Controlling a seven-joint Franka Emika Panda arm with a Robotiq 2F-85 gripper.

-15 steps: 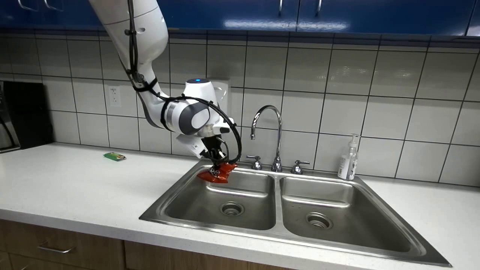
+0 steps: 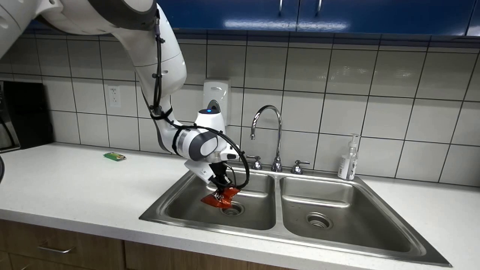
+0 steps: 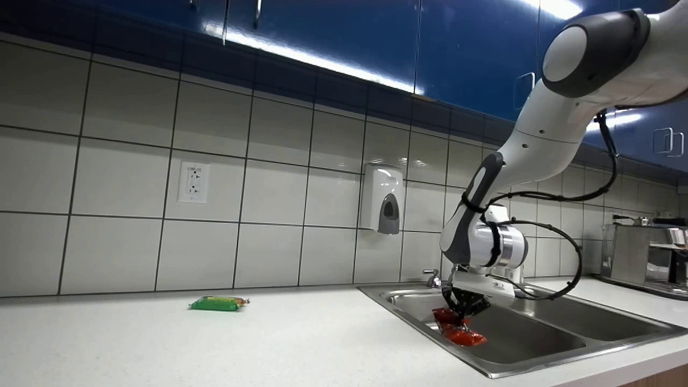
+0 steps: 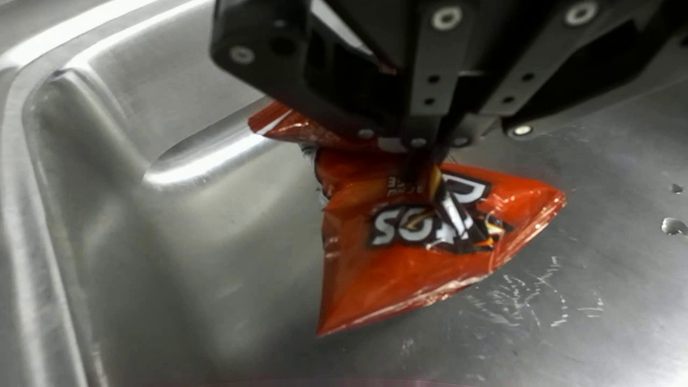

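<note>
A red-orange chip bag [image 4: 387,271] with white lettering is pinched in my gripper, whose fingers are shut on its crumpled middle. In exterior view 1 the gripper [image 2: 222,189] reaches down into the left basin of the steel sink [image 2: 278,204], and the bag [image 2: 216,200] hangs beside and partly in front of the drain. Exterior view 2 has the bag [image 3: 464,335] within the near basin, below its rim. Whether the bag touches the basin floor, I cannot tell.
A green packet [image 2: 114,156] lies on the counter left of the sink. Behind the basins rises the chrome faucet [image 2: 277,139] with its handles. A soap bottle [image 2: 348,159] stands at the sink's back right corner. The right basin is empty.
My arm has moved down and slightly to the right, carrying the red bag from above the basin's back left edge to lower inside the left basin.
</note>
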